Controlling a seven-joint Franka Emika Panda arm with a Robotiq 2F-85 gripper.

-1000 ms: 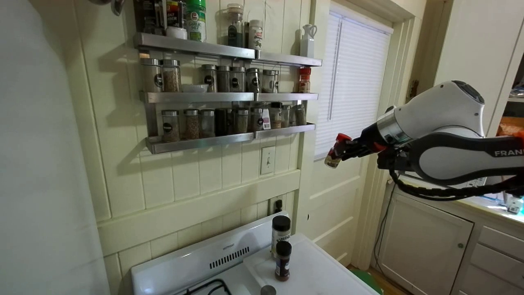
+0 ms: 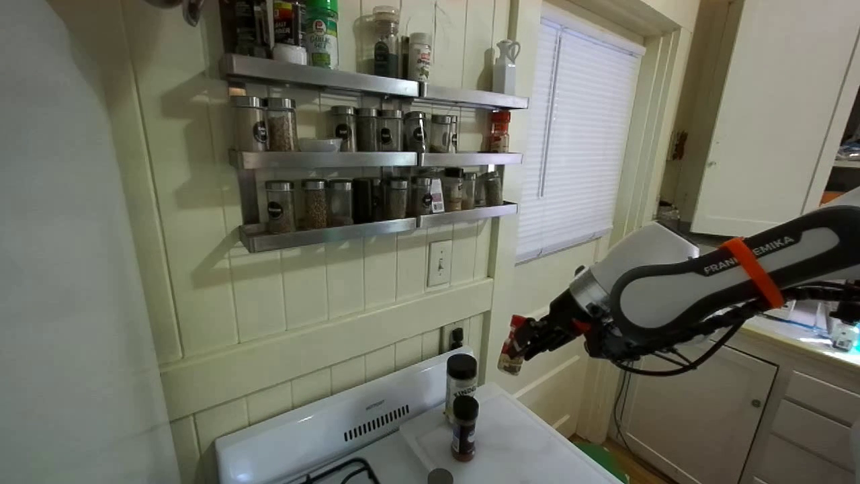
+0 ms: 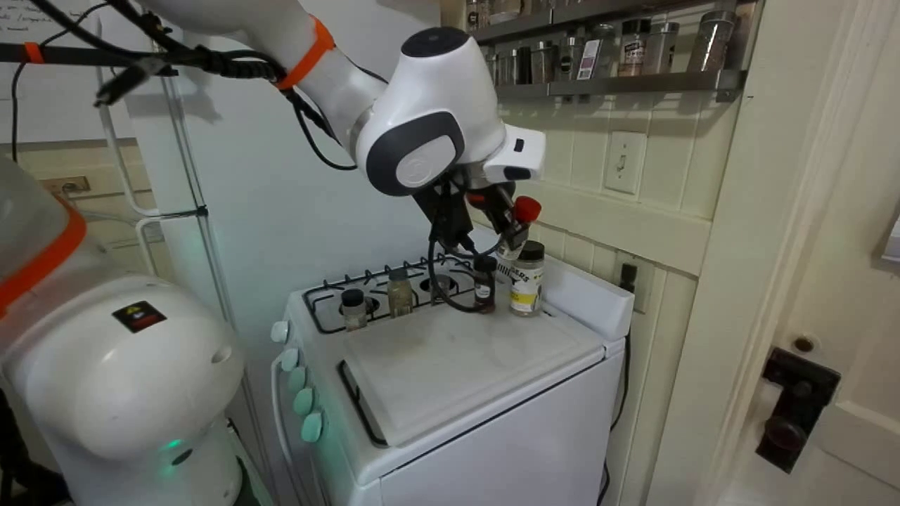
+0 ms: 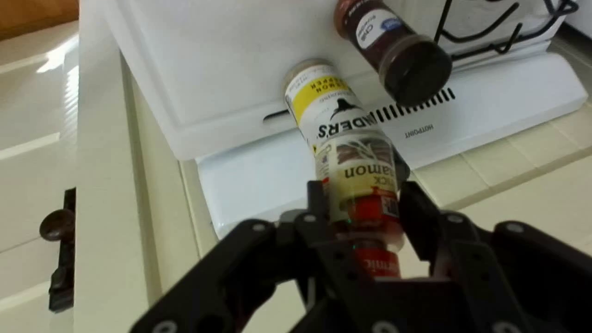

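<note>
My gripper (image 2: 522, 339) is shut on a small cinnamon jar (image 4: 363, 177) with a red cap (image 3: 527, 209). In exterior view 1 the jar hangs in the air, slightly tilted, above and to the right of the stove's back corner. The wrist view has it between the two fingers, its label readable. Beyond it on the stove's white top stand a tall black-capped lemon pepper jar (image 3: 526, 282) and a dark chili powder jar (image 3: 484, 287). From the wrist, the cinnamon jar covers the lemon pepper jar's upper end.
Two more jars, one with a black cap (image 3: 354, 309) and one greenish (image 3: 399, 292), stand near the burner grates. Metal spice racks (image 2: 330, 234) full of jars line the wall. The stove's white cover (image 3: 455, 354) is largely clear towards the front.
The arm has come down and to the left in exterior view 1, carrying the cinnamon jar nearer the stove. The jars on the stove stand where they were.
</note>
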